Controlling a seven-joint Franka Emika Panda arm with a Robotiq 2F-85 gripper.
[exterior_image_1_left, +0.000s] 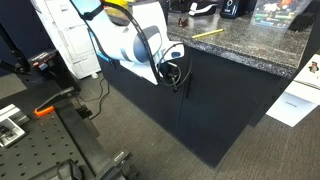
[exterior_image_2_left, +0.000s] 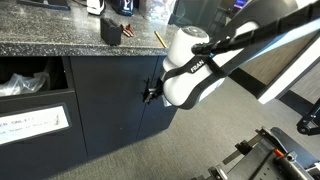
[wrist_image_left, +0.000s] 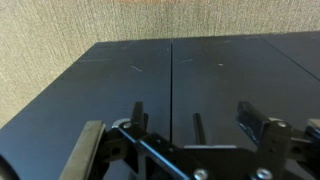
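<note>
My gripper is open in front of dark cabinet doors (wrist_image_left: 105, 75), its fingers (wrist_image_left: 255, 122) spread along the bottom of the wrist view. A vertical seam parts the two doors. To the right of the seam, a thin dark handle (wrist_image_left: 198, 128) appears between the fingers; whether it touches them cannot be told. Another dark upright bar shows left of the seam, by the left finger. From the side, the gripper (exterior_image_2_left: 150, 93) is close to the door front below the countertop. In exterior view 1 the white arm (exterior_image_1_left: 143, 42) partly hides the doors, and one handle (exterior_image_1_left: 188, 88) shows beside the gripper.
Above the doors runs a speckled countertop (exterior_image_2_left: 45, 40) with a black container (exterior_image_2_left: 110, 30) and other items. A clear tub (exterior_image_1_left: 275, 14) stands on its far end. Grey carpet (exterior_image_1_left: 165, 150) in front of the doors is clear. A perforated black bench (exterior_image_1_left: 45, 150) is nearby.
</note>
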